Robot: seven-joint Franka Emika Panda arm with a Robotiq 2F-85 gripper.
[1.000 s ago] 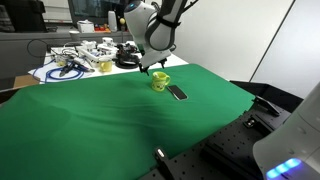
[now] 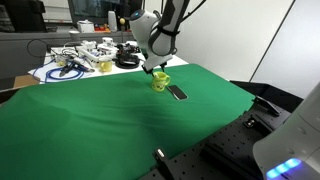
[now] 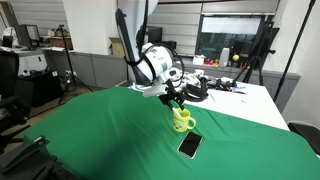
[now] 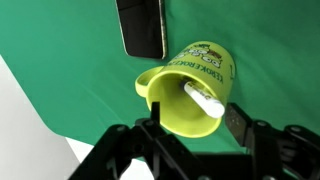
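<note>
A yellow-green mug [image 4: 215, 62] with printed lettering stands on the green table, its mouth toward the wrist camera. Inside leans a small white cylindrical object [image 4: 204, 98], one end near the rim. My gripper is partly open above the mug, with its dark fingers [image 4: 151, 124] apart on either side of the mouth; nothing shows gripped. In exterior view 1 the mug [image 2: 159, 84] sits just under the gripper [image 2: 156, 69]. Exterior view 2 shows the mug [image 3: 183, 122] with its handle toward the phone, and the gripper close by its rim.
A black phone [image 4: 143, 26] lies flat near the mug's handle side. Cables [image 2: 66, 70] and another yellow cup [image 2: 105, 66] are on the white surface at the back. The green table's left part [image 2: 75, 120] is clear.
My gripper has come slightly lower and to the right in exterior view 1, closer to the mug. The mug and the phone have not moved.
</note>
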